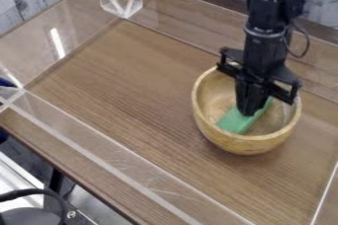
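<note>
A black robot arm reaches down from the top right to a wooden bowl on the right half of the table. Its gripper is low at the bowl, fingertips over or in it, above a green object lying inside. The gripper looks shut; whether it touches the green object, or has anything between its fingers, I cannot tell.
The wooden table is clear on the left and front. A small clear V-shaped plastic piece stands at the back left. Black equipment sits at the bottom left corner.
</note>
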